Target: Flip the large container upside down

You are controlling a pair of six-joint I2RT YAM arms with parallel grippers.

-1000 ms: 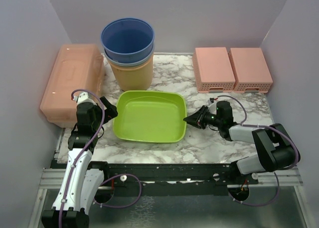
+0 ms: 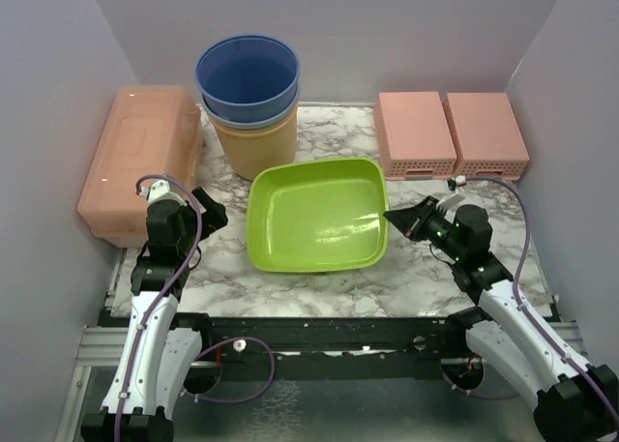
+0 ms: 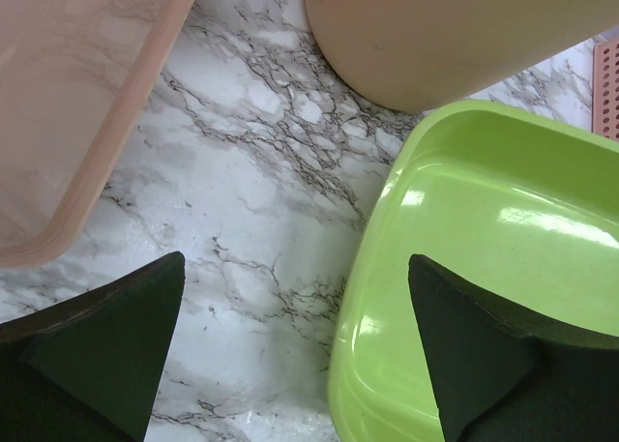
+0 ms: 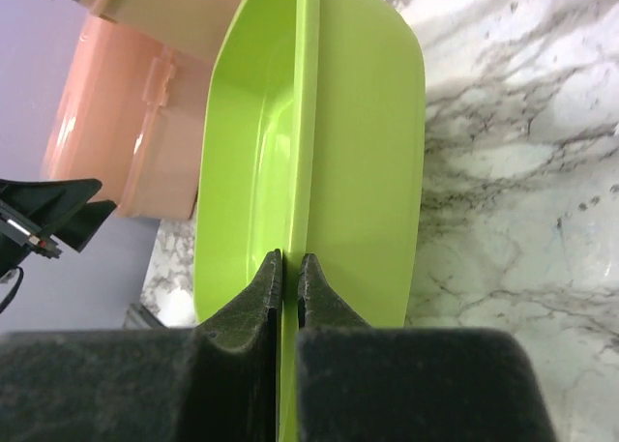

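In the top view a green container (image 2: 314, 220) is held tilted, open side up, its right side lifted off the marble table. My right gripper (image 2: 397, 216) is shut on its right rim; the right wrist view shows the rim (image 4: 305, 132) between the fingers. My left gripper (image 2: 215, 210) stands open at the container's left, above bare table; in the left wrist view its two fingers frame nothing but table and part of the container's edge below.
A large pink box (image 2: 140, 152) fills the back left, beside stacked buckets (image 2: 247, 142). Two pink crates (image 2: 411, 137) stand at the back right. The front strip of table is clear.
My right arm has moved up and rightward, and the green container has shifted right with it, its right side now farther back. The left arm has not moved.
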